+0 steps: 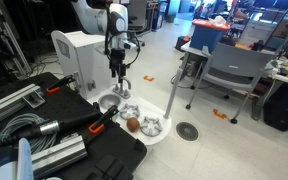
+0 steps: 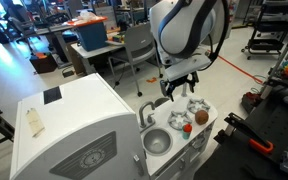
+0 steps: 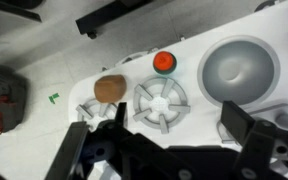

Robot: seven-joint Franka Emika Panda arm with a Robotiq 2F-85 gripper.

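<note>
A white toy kitchen counter (image 3: 197, 55) lies below my gripper, whose two dark fingers stand wide apart with nothing between them. On the counter are a grey round sink (image 3: 238, 75), a grey burner (image 3: 161, 104) and a second burner partly under a brown round object (image 3: 110, 89). A small red-topped object (image 3: 164, 62) sits by the counter's edge, between the burner and the sink; exterior view 2 shows the red object (image 2: 187, 128) too. Exterior view 1 has the gripper (image 1: 120, 70) above the faucet (image 1: 122, 90), clear of the brown object (image 1: 133, 125).
A white panel (image 2: 74, 130) rises beside the sink. Black table parts with an orange-handled clamp (image 1: 104, 118) lie close to the counter. A grey chair (image 1: 234, 70) stands beyond, with open floor (image 1: 209, 150) in between.
</note>
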